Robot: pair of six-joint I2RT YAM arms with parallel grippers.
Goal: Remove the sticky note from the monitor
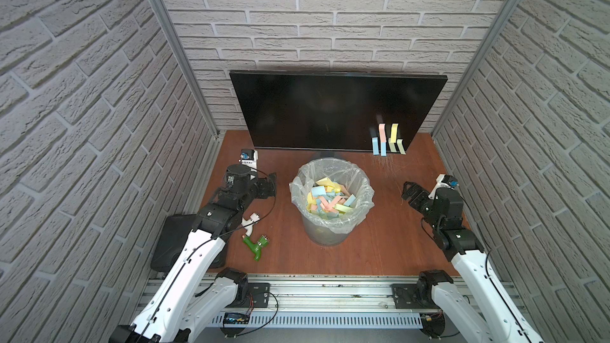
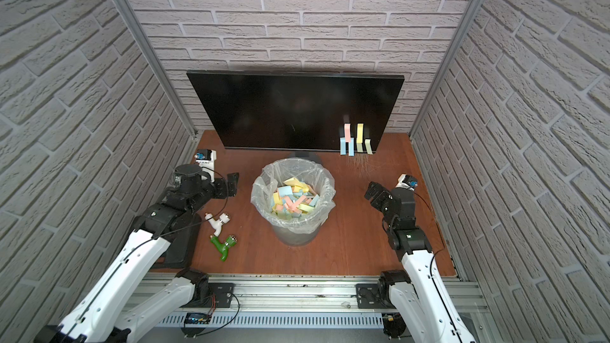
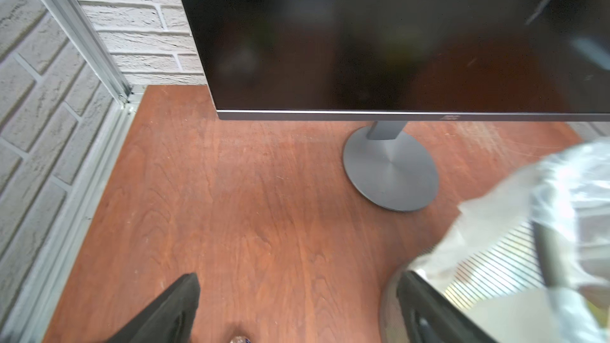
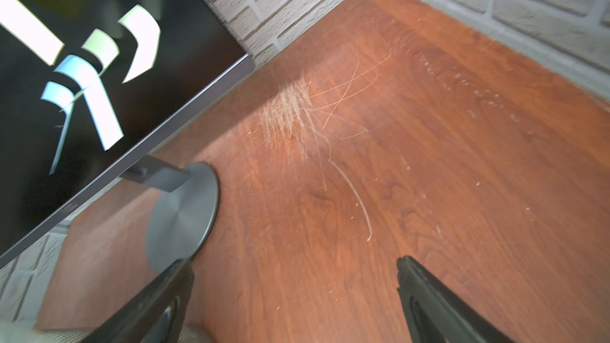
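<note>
The monitor (image 1: 305, 108) stands at the back, with several blue, pink and yellow sticky notes stuck at its lower right, among them a pink note (image 1: 382, 132), a yellow note (image 1: 394, 132) and a blue note (image 1: 375, 145). In the right wrist view they curl off the screen. A lined bin (image 1: 300, 191) holding many loose notes stands in front of the monitor. My right gripper is open and empty, below and in front of the notes, right of the bin. My left gripper is open and empty, left of the bin.
Green and white pipe-like fittings (image 1: 255, 246) lie at the left front, near a dark pad (image 1: 170, 241). The monitor's round base (image 3: 390, 171) rests behind the bin. The table (image 1: 406, 247) is bare on the right. Brick-patterned walls close in the back and sides.
</note>
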